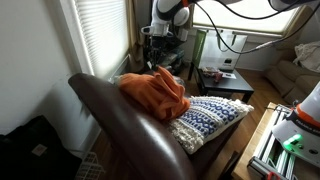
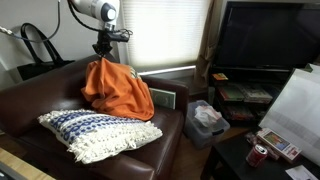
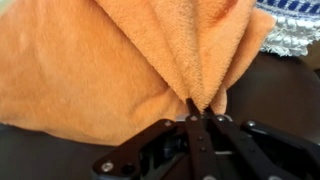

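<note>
An orange blanket point(image 1: 155, 95) lies bunched over the seat of a dark brown couch point(image 1: 125, 115). One corner of the orange cloth point(image 2: 118, 88) is drawn up into a peak at my gripper point(image 2: 103, 54). In the wrist view, my gripper is shut on a gathered fold of the blanket point(image 3: 180, 45), with creases running to the fingertips. The rest of the blanket still rests on the couch.
A blue and white woven pillow point(image 2: 98, 132) sits on the couch beside the blanket. A clear plastic bin point(image 2: 205, 122) stands on the floor past the couch's end. A dark table with a red can point(image 2: 257, 155) is at the right.
</note>
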